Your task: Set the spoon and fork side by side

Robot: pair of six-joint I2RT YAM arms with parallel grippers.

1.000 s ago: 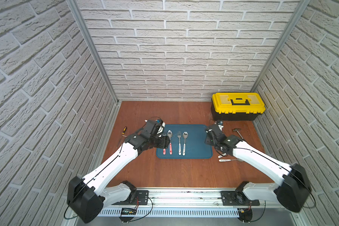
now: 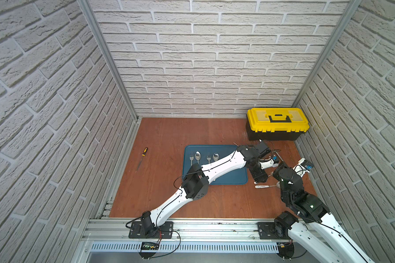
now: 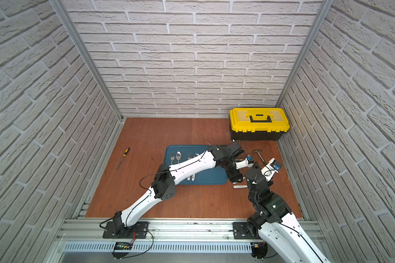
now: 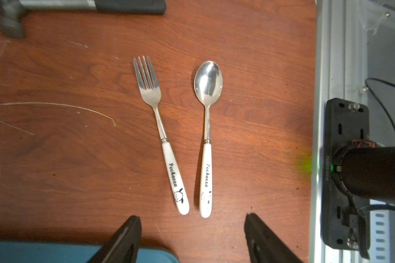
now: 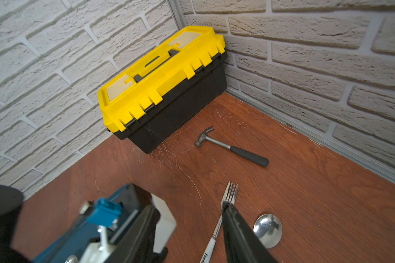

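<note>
In the left wrist view a white-handled fork [image 4: 172,171] and spoon [image 4: 206,175] lie on the wooden table, heads pointing the same way, the fork slightly slanted. My left gripper hangs over them, open and empty, beside the tray's edge. My right gripper stands open at the right side, near the fork [image 5: 209,249] and spoon [image 5: 267,230]. In the top views both arms partly cover these utensils.
A blue tray [image 2: 232,178] holds more forks and spoons. A yellow-lidded toolbox [image 2: 277,122] stands at the back right, a hammer [image 5: 245,153] near it. A screwdriver [image 2: 144,152] lies left; the front table is clear.
My left arm has reached far rightward across the tray to above the loose fork and spoon. My right arm has shifted right and toward the front.
</note>
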